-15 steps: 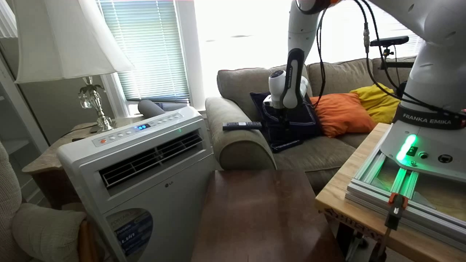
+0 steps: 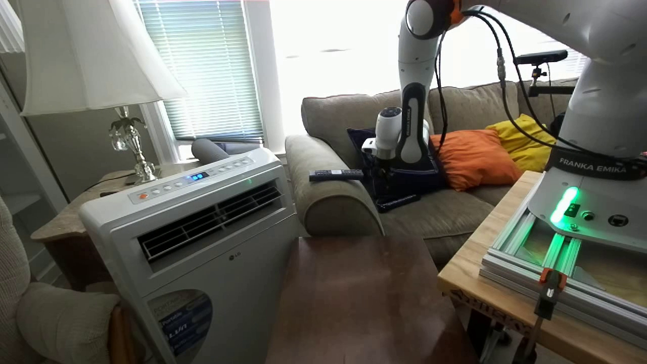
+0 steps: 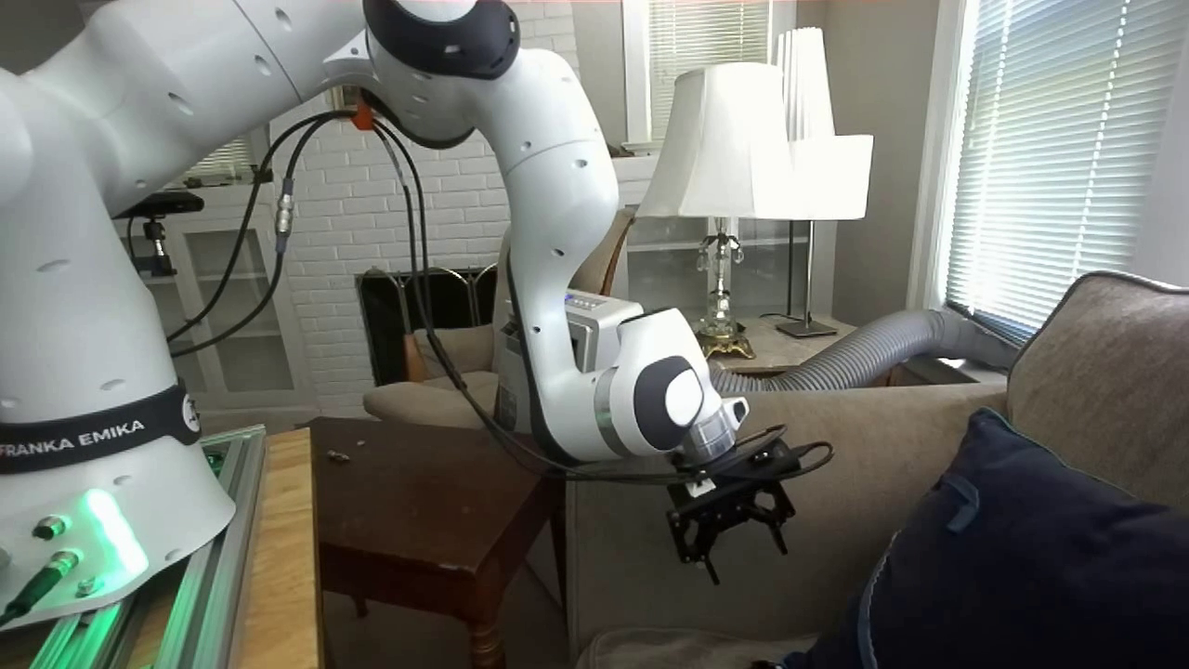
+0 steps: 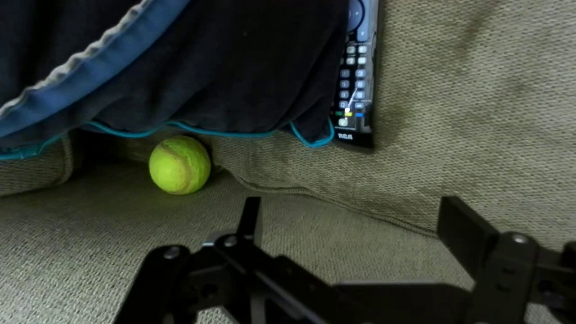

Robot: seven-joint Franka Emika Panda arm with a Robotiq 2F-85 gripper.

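Note:
My gripper is open over the sofa, its two black fingers wide apart with nothing between them. In the wrist view a yellow-green tennis ball (image 4: 179,164) lies in the crease of the sofa, beyond the left finger and apart from it. Beside it, the dark blue pillow (image 4: 232,65) with bright blue piping covers the upper left. A black RCA remote (image 4: 356,81) lies on the seat fabric against the pillow's edge, its far end out of frame. From the side, the gripper (image 3: 744,557) hangs tilted near the sofa arm's inner face. Neither exterior view shows the ball.
Another remote (image 2: 335,175) rests on the sofa arm (image 2: 339,209). Orange (image 2: 476,158) and yellow (image 2: 526,142) pillows sit farther along the sofa. A brown table (image 2: 370,297) stands between the white air conditioner (image 2: 242,267) and the robot's wooden bench (image 2: 485,242); its top is mostly clear.
In exterior view 1, my arm's wrist and gripper have shifted slightly left and lower, toward the sofa arm. The pillows and remotes look unmoved.

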